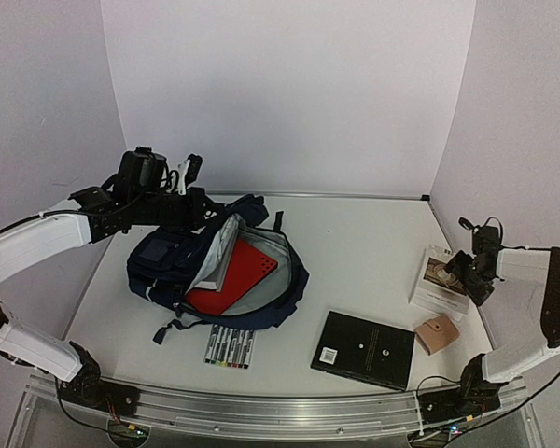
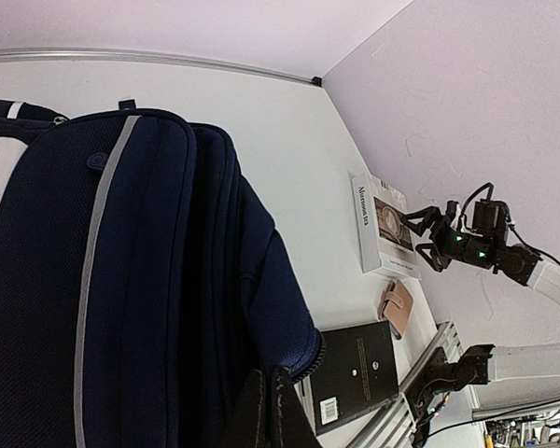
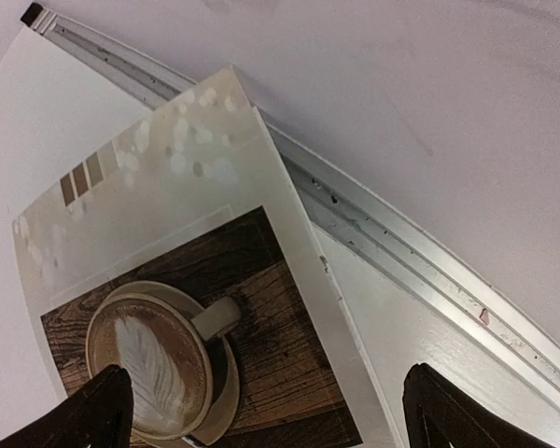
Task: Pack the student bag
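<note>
A navy backpack (image 1: 159,261) lies on the left of the table, its mouth open to the front right. A red case (image 1: 247,275) and a grey-white flat item (image 1: 217,271) show inside. My left gripper is shut by the backpack's back upper edge; no object shows clearly between its fingers, and whether they pinch fabric is hidden. At the far right lies a thick white book (image 3: 196,177) with a coffee cup on its cover. Over it my right gripper stands open, its fingers wide apart near the cover.
A black flat box (image 1: 362,350) lies at the front centre, with a tan wallet (image 1: 437,333) beside it. Several pens in a clear pack (image 1: 230,346) rest in front of the backpack. The right wall stands close to the book. The table's back centre is clear.
</note>
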